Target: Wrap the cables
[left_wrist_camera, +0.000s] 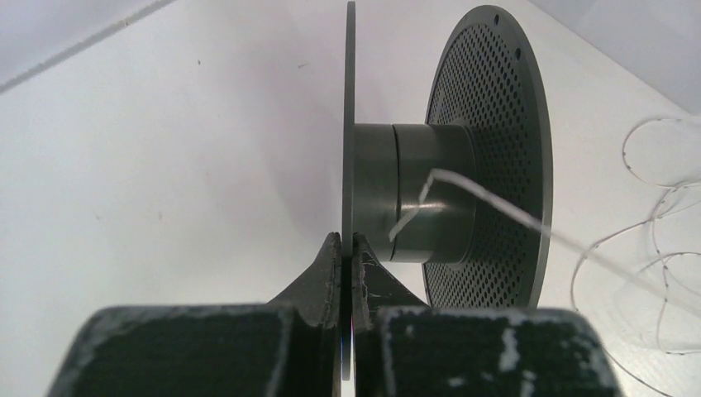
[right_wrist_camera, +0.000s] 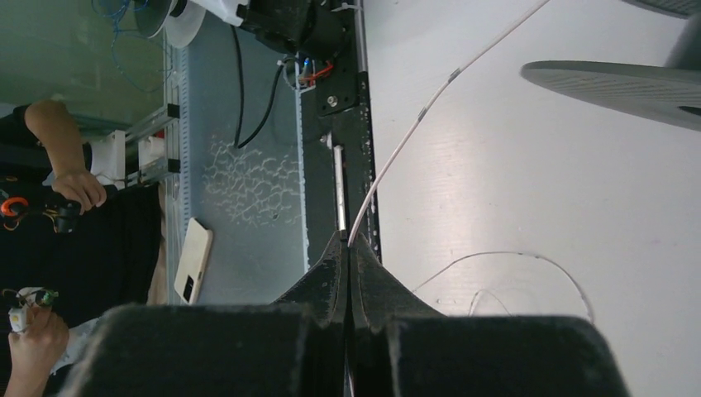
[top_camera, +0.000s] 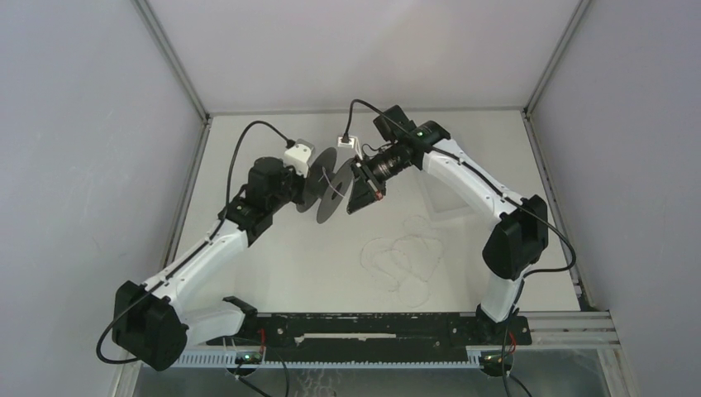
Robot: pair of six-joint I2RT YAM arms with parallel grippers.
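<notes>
A dark grey spool point(left_wrist_camera: 438, 186) with two round flanges is held up off the table, my left gripper shut on the rim of its nearer flange. From the spool's hub a thin white cable point(left_wrist_camera: 504, 207) bends over the farther flange and runs off to the right. My right gripper is shut on that cable, which rises from its fingertips toward the top of the right wrist view. In the top view the spool point(top_camera: 335, 192) sits between the two grippers, the right one point(top_camera: 357, 205) close beside its right flange.
Loose loops of the cable point(top_camera: 405, 256) lie on the white table right of centre. A pale, shallow tray point(top_camera: 446, 194) is partly hidden under the right arm. The table's front left is clear.
</notes>
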